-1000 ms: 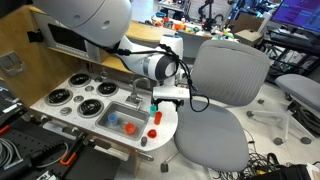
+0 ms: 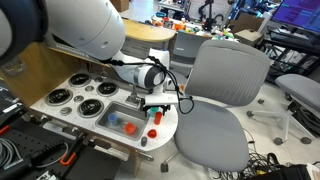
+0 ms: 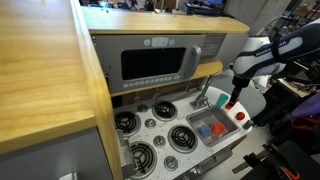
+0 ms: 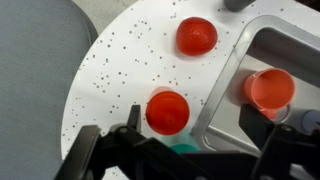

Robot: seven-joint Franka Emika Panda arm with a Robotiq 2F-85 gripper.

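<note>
My gripper is open, its dark fingers spread along the bottom of the wrist view. A red, round-topped object (image 4: 167, 113) appears between and just ahead of them, with no visible grip on it. In exterior view 1 the same red object (image 2: 158, 117) stands upright on the white counter, below the gripper (image 2: 165, 106). Beside it is a teal cup (image 3: 222, 99), mostly covered by the gripper in the wrist view. Another red round object (image 4: 196, 37) rests on the counter near the sink's corner.
The sink (image 2: 112, 116) lies beside these objects and holds a red cup (image 4: 269, 90) and a blue item (image 3: 205, 130). A faucet (image 2: 135, 97) rises at its back edge. A dark small object (image 2: 144, 141) is near the counter's front. Stove burners (image 2: 90, 107) lie beyond the sink.
The arm has come down slightly toward the upright red object and the teal cup. The objects on the counter and in the sink look unmoved.
</note>
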